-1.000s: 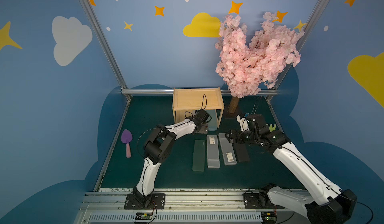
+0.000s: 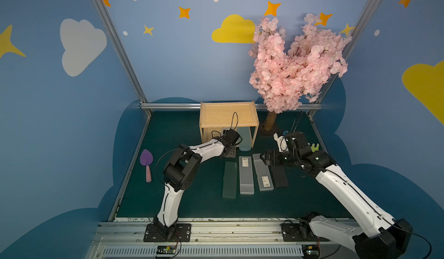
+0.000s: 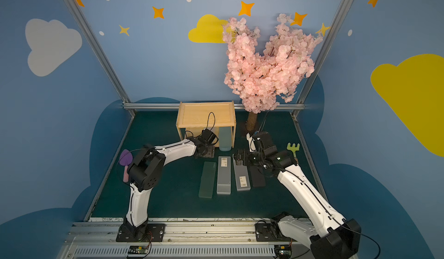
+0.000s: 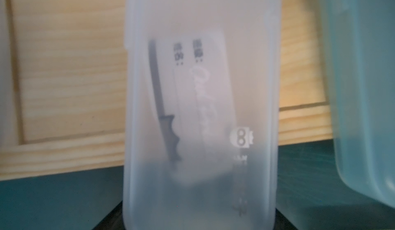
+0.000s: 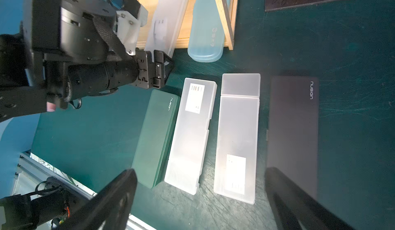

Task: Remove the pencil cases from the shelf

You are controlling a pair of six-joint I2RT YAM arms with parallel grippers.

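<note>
In the wooden shelf (image 2: 229,114) lie a frosted clear pencil case (image 4: 197,98) and a light blue one (image 5: 209,28), both jutting past its front edge. My left gripper is at the front end of the clear case, which fills the space between its fingers; the finger tips are mostly hidden at the bottom of the left wrist view. It stands open; whether the pads touch the case cannot be told. Over the cases on the table my right gripper hangs open, holding nothing.
On the table lie a green case (image 5: 154,139), two frosted cases (image 5: 191,135) and a dark case (image 5: 293,131). The blossom tree (image 2: 296,64) is right of the shelf, a purple trowel (image 2: 146,159) far left. The front-left table is clear.
The right arm and the cases on the table are unchanged.
</note>
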